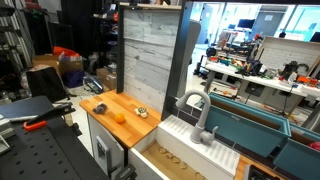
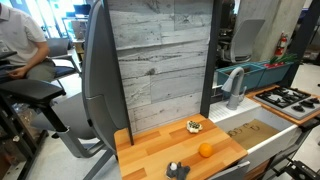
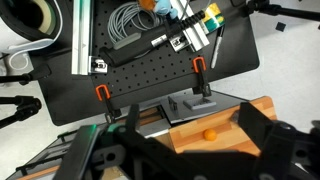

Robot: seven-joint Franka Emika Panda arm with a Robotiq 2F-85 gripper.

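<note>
In the wrist view my gripper points down over the black perforated table, its two dark fingers spread wide at the lower left and lower right. The gap between them looks empty. An orange round object (image 1: pixel 119 118) lies on the wooden counter (image 2: pixel 160 152) of a small kitchen set; the wrist view catches this orange object (image 3: pixel 210 134) near its bottom edge, below the table's edge. A small pale item (image 2: pixel 193 126) sits behind it, by the panel. A small grey toy lies near the counter's front left. My gripper cannot be made out in either exterior view.
Right of the counter stands a grey faucet (image 1: pixel 205 115), with an open drawer (image 1: pixel 180 165) before it and a stove top (image 2: pixel 288 98) farther right. Cable (image 3: pixel 135 20), tools and two orange-edged fittings (image 3: pixel 103 92) occupy the black table. A tall panel (image 2: pixel 165 70) backs the counter.
</note>
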